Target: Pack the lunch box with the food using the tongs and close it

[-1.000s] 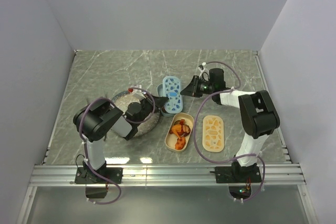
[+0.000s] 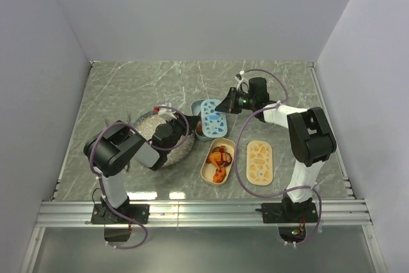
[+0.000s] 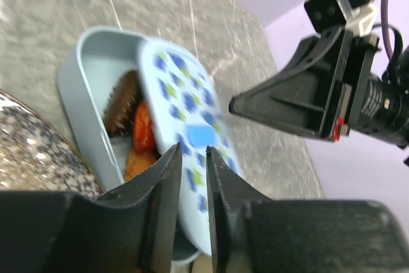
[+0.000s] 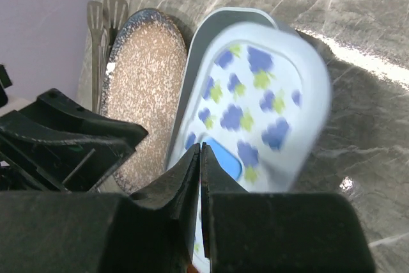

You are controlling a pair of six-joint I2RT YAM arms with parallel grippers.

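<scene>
A blue lunch box (image 3: 89, 87) holds sausage and red food. Its white lid with blue flowers (image 2: 213, 127) is raised and shifted right, uncovering part of the inside. My right gripper (image 2: 223, 108) is shut on the lid's right side; in the right wrist view its fingertips (image 4: 195, 155) are over the lid. My left gripper (image 2: 197, 119) is at the box's left side, beside the lid; in the left wrist view its fingers (image 3: 163, 183) have a narrow gap, with the lid's edge behind them.
A large speckled plate (image 2: 181, 153) with utensils lies left. A cream box (image 2: 206, 172) with chicken is in front, and a cream lid (image 2: 259, 161) lies at right. The back of the table is clear.
The lid has moved right since about a second ago, exposing more of the box's inside. My left gripper has drawn slightly left, apart from the lid's middle.
</scene>
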